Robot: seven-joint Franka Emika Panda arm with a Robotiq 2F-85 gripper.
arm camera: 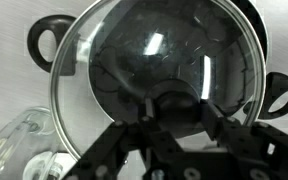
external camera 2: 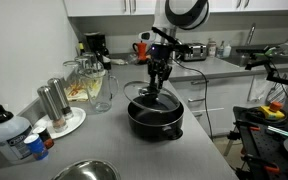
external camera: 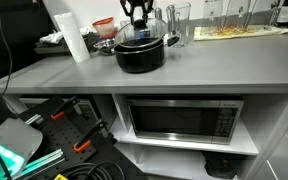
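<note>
A black pot (external camera: 141,58) with two side handles stands on the grey counter. Over it is a round glass lid (external camera 2: 151,96), tilted and set off-centre from the pot's opening. In the wrist view the lid's clear rim (arm camera: 60,115) reaches past the pot's side near one handle (arm camera: 52,38). My gripper is shut on the lid's dark knob (arm camera: 176,100). Whether the lid's lower edge touches the pot cannot be told. The pot appears empty through the glass.
A paper towel roll (external camera: 72,37) and a metal bowl (external camera: 105,46) stand left of the pot. Glass pitchers (external camera 2: 102,92) are close beside it. A large metal lid or bowl (external camera 2: 87,172) lies nearer in the second exterior view. The counter's right stretch (external camera: 234,65) is clear only at the front, with glassware, a tray and canisters along the back.
</note>
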